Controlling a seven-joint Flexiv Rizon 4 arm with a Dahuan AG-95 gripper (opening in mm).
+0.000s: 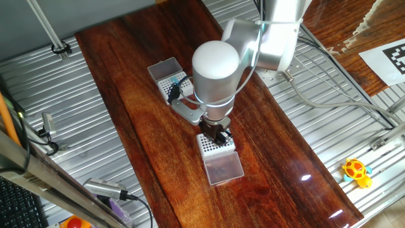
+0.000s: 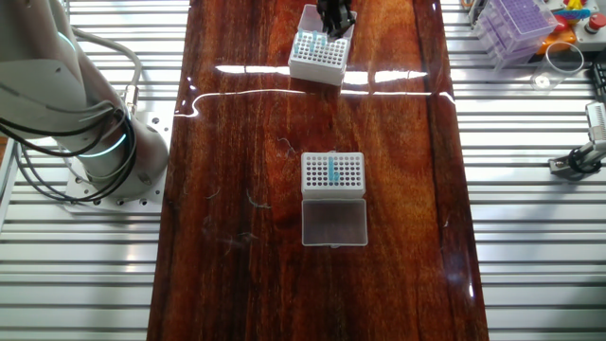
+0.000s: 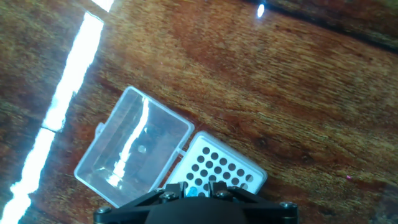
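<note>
Two white tip boxes with hinged clear lids lie open on the wooden table. Over the holed top of one box [image 1: 218,149] hangs my gripper [image 1: 221,139]; its lid [image 1: 224,169] is folded flat. In the wrist view this rack [image 3: 222,163] shows rows of dark holes, and a blue tip [image 3: 193,191] appears between my fingertips, which stand apart. Whether they touch it cannot be told. Exterior view 2 has several blue tips [image 2: 312,40] in that same rack. The second box [image 2: 333,175] holds a short row of blue tips near its middle.
Bare wood [image 1: 145,158] surrounds both boxes. Beyond the table edges are ribbed metal surfaces, with a toy turtle [image 1: 356,170] on the right. A purple rack [image 2: 516,26] and a clear cup [image 2: 559,64] stand off the table in exterior view 2.
</note>
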